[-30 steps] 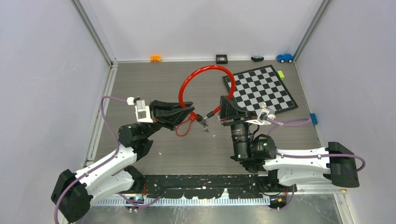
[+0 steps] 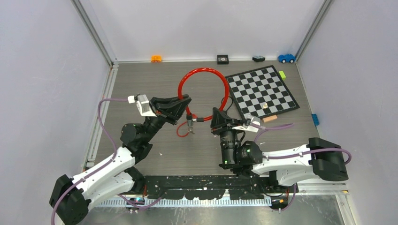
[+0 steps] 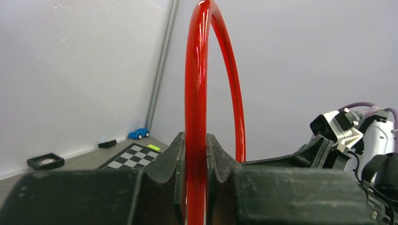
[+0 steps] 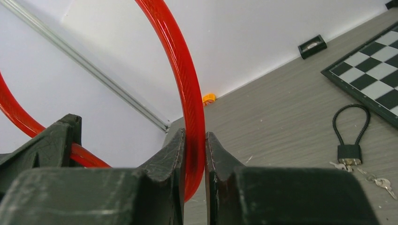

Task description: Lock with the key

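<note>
A red loop cable lock (image 2: 203, 70) is held upright between both arms, its two ends meeting at a silver lock body (image 2: 190, 123) with a key hanging below. My left gripper has the red cable between its fingers on the loop's left side. My right gripper is shut on the red cable at the loop's right side. In the right wrist view a black padlock (image 4: 349, 153) with a cable shackle and keys (image 4: 380, 183) lies on the table.
A checkerboard (image 2: 262, 92) lies at the back right. Small objects, including a blue car (image 2: 286, 58) and an orange toy (image 2: 156, 58), line the back edge. The front middle of the table is mostly clear.
My right gripper has moved left, bringing the right end of the cable to the lock body, so the loop looks narrower and closed. My left gripper has tilted slightly upward.
</note>
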